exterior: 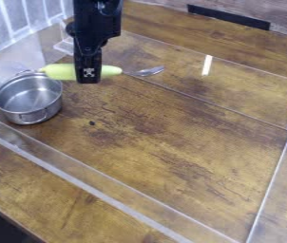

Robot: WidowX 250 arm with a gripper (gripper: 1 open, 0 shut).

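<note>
My gripper (87, 68) is shut on a spoon with a thick pale yellow-green handle (110, 71) and a metal head (145, 71). It holds the spoon level and raised at the upper left, just above and to the right of a steel pot (29, 102). The pot stands on the wooden table (184, 142) near the left side.
Clear plastic edges run round the work area on the wooden surface. A white tape strip (207, 65) lies at the back. The middle and right of the table are free.
</note>
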